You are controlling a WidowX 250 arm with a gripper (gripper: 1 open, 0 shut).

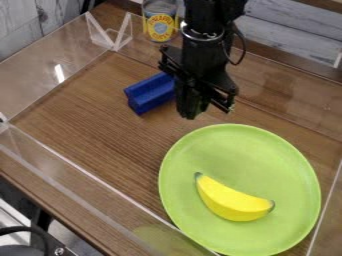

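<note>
My black gripper (190,100) hangs over the wooden table just right of a blue block (147,93), partly covering that block's right end. I cannot tell how wide its fingers stand or whether anything is between them. A yellow banana (233,199) lies on a green plate (241,147) at the lower right.
A yellow-labelled can or jar (160,24) stands at the back beside my arm. Clear plastic edging runs along the table's left and front. The table's left part (80,130) is bare.
</note>
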